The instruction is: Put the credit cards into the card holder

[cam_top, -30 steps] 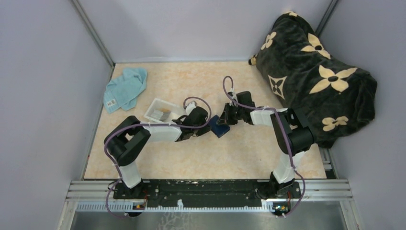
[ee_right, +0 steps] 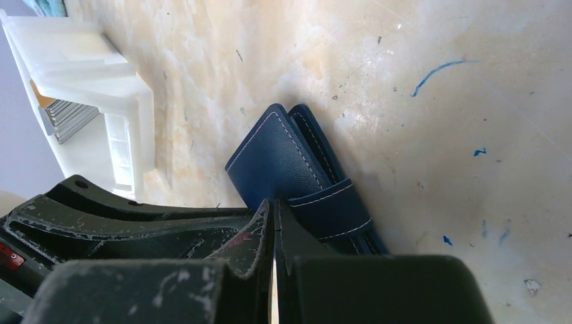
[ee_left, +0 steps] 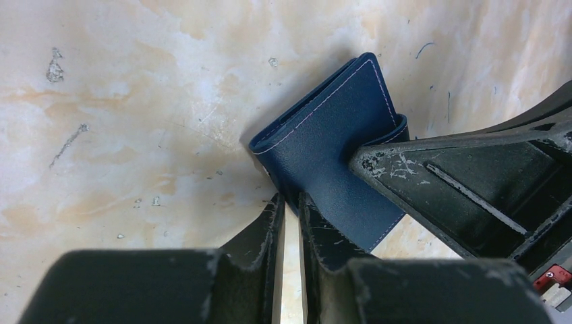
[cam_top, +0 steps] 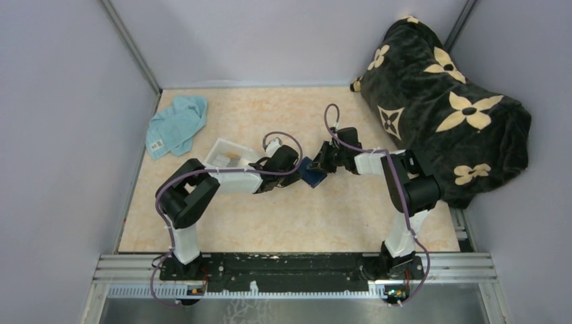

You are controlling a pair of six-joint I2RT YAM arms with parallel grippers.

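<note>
The dark blue card holder (ee_left: 337,142), folded and with a strap (ee_right: 330,209) across it, lies on the table between both arms. At its near-left edge my left gripper stands slightly open, a narrow gap between its tips and the holder's edge right at them. My right gripper is shut over the holder beside the strap's end; whether a thin layer is pinched there cannot be told. A stack of grey cards (ee_right: 73,120) stands in the white box (ee_right: 144,121) to the left.
Behind the left arm is the white box, with a light blue cloth (cam_top: 177,126) beyond it. A big dark cushion (cam_top: 445,108) with flower patterns fills the back right. The table's front middle is bare.
My left gripper has shifted slightly right and towards the back. The right gripper and the card holder have also moved a little to the right.
</note>
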